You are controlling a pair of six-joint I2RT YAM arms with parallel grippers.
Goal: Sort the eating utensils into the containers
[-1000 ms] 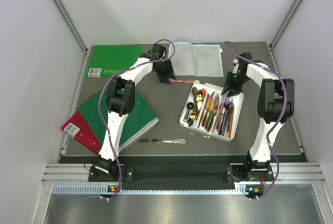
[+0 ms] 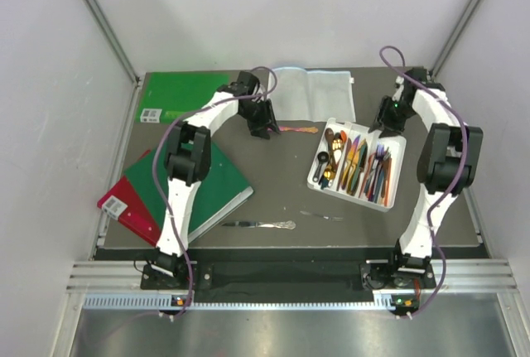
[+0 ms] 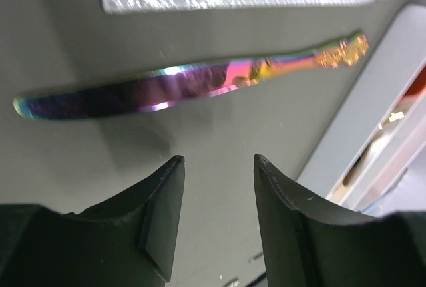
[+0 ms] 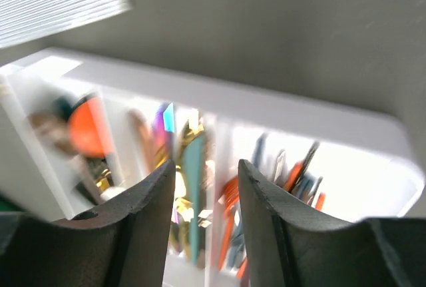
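Note:
A rainbow-coloured knife (image 3: 190, 82) lies flat on the grey table, its orange-gold handle (image 2: 300, 129) pointing toward the tray. My left gripper (image 2: 267, 132) is open beside the knife; the gap between its fingers is empty in the left wrist view (image 3: 218, 160). The white compartment tray (image 2: 329, 194) holds spoons, knives and forks in separate sections. At its back right corner, my right gripper (image 2: 387, 132) stands over the tray with its fingers apart in the right wrist view (image 4: 208, 164); no utensil shows held. A small silver fork (image 2: 321, 216) and a silver-handled knife (image 2: 258, 224) lie toward the front.
A white cloth-like sheet (image 2: 312, 94) lies at the back. Green (image 2: 182, 94) and red (image 2: 128, 212) folders, with a larger green one (image 2: 211, 191), cover the left side. The front middle of the table has open room.
The tray has slid to the right together with my right gripper, uncovering the small silver fork. My left arm has barely shifted, and its knife lies in the same place.

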